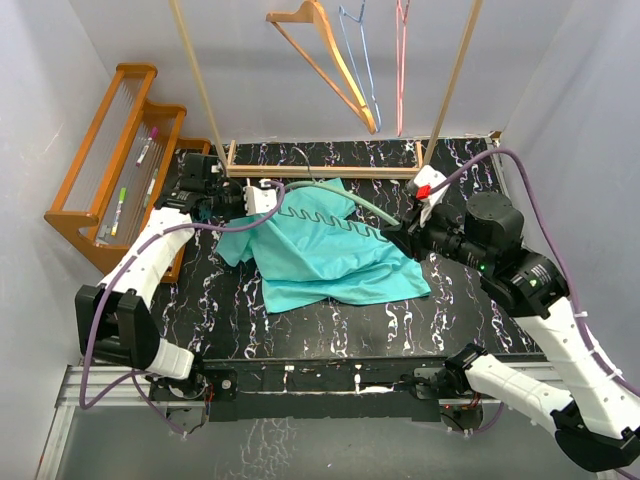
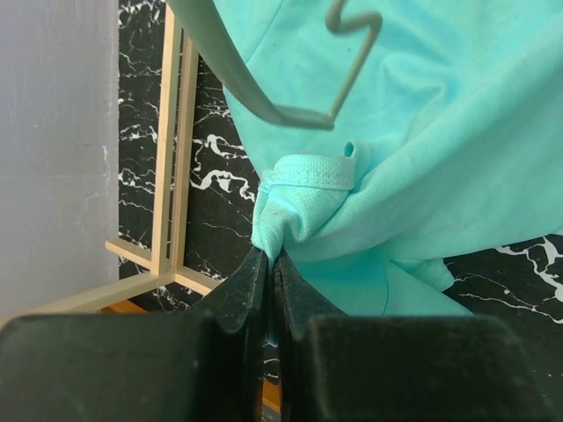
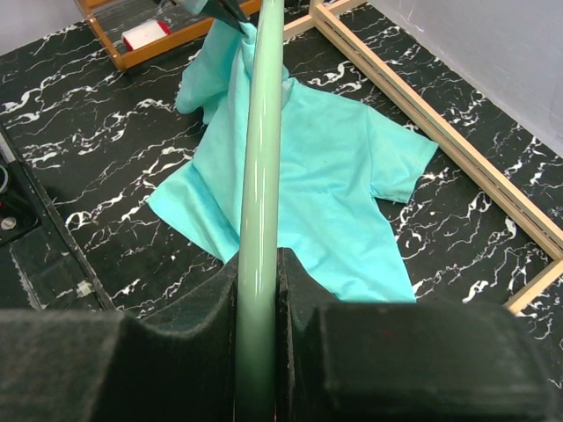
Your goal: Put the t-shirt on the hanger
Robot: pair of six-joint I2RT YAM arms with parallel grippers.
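Note:
The turquoise t-shirt [image 1: 330, 260] lies rumpled on the black marble table, its gathered collar pinched by my left gripper at upper left, raised slightly. My right gripper is shut on a pale green hanger, which reaches leftward over the shirt toward the left gripper; its grey wavy part [image 2: 352, 53] hangs above the cloth in the left wrist view.
A wooden frame [image 3: 475, 167] lies along the back with uprights. Wooden, blue and pink hangers [image 1: 330, 60] hang overhead. A wooden rack [image 1: 90, 190] stands at left, walls on both sides.

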